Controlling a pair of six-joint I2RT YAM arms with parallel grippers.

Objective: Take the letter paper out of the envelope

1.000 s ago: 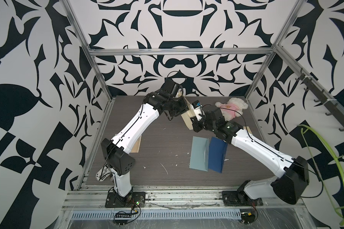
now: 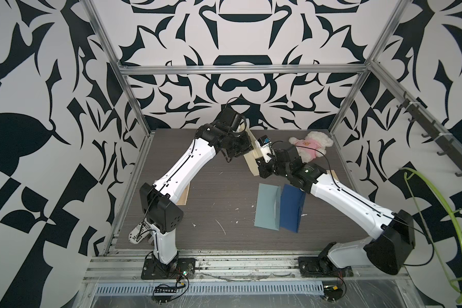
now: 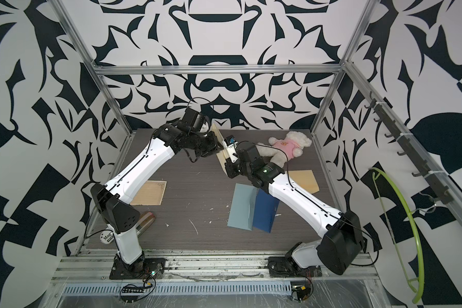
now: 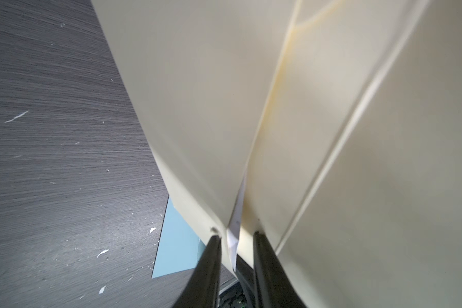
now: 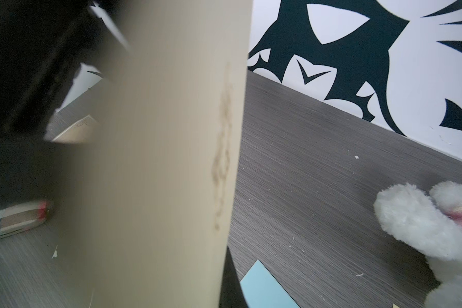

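Note:
A cream envelope [image 2: 252, 159] is held up between the two arms near the back centre. In the left wrist view its opened layers [image 4: 184, 87] fill much of the frame, with a sliver of white [image 4: 234, 225] inside the fold. My left gripper has its dark fingertips at that fold, slightly apart; whether paper is between them is unclear. My right gripper [image 2: 262, 163] holds the envelope's edge; in the right wrist view the envelope [image 5: 164, 154] hides most of its fingers.
A plush bear [image 3: 287, 146] sits at back right. Teal [image 2: 267, 205] and navy [image 2: 292, 208] envelopes lie front right, a tan card [image 3: 302, 180] behind them, another [image 3: 151, 192] at left. The middle front of the table is clear.
My left arm has shifted slightly right at the elbow and wrist. My right arm and the envelope look nearly still.

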